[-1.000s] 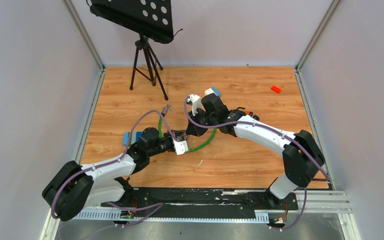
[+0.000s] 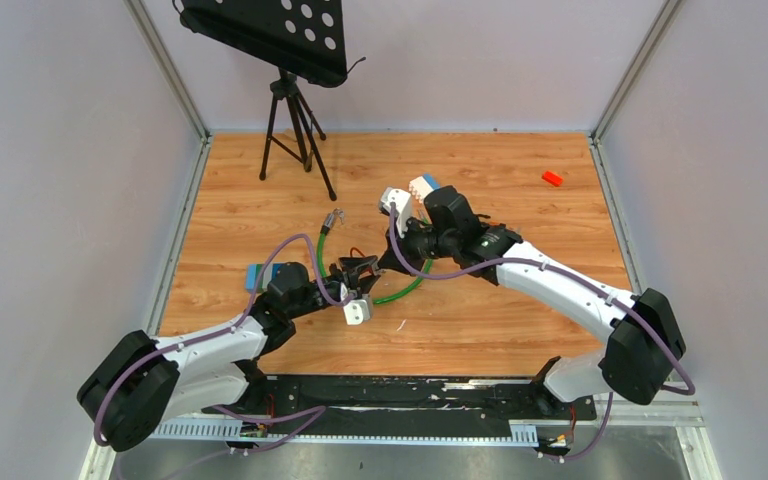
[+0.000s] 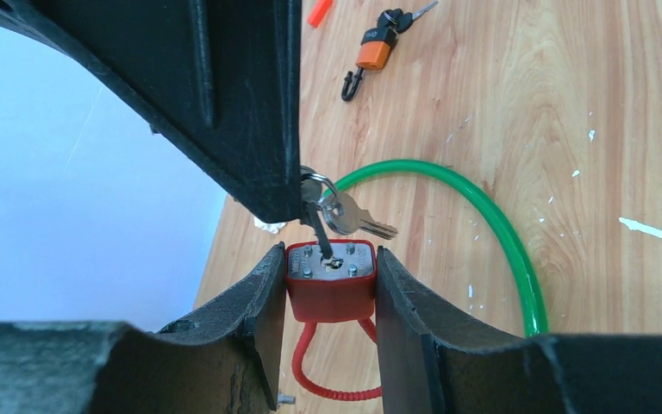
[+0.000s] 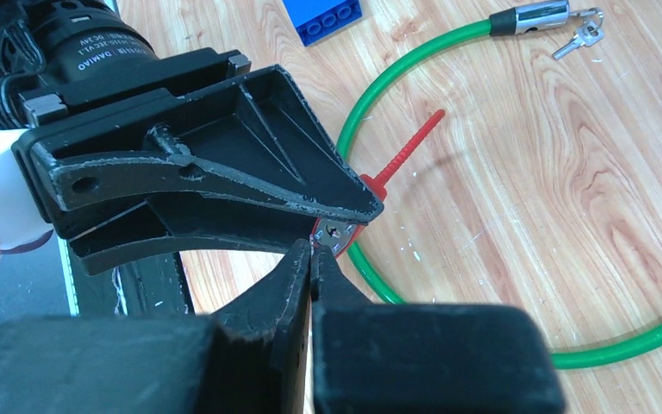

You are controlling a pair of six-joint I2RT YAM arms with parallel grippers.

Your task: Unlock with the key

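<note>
A red padlock [image 3: 330, 297] with a silver keyhole face is clamped in my left gripper, its red shackle hanging below. From above, the tip of my right gripper comes close, shut on a thin key [image 3: 319, 233] whose blade points down at the keyhole. Whether the blade tip is inside or only touching cannot be told. On the held key's ring, a second key [image 3: 362, 220] dangles to the side. In the right wrist view the padlock's face [image 4: 334, 231] shows partly beside my shut right fingers [image 4: 332, 280]; the held key is hidden there.
Behind the grippers a green cable lock [image 3: 483, 203] loops over the wooden table, its own keys [image 4: 582, 36] at the end. An orange padlock [image 3: 374, 53], a red block [image 2: 552, 178] and a blue brick [image 4: 323, 17] lie farther off. The right table side is fairly clear.
The right arm has shifted: its elbow moved right and down, its hand slightly right and tilted differently. The left gripper has turned and now shows more of its open-frame fingers.
</note>
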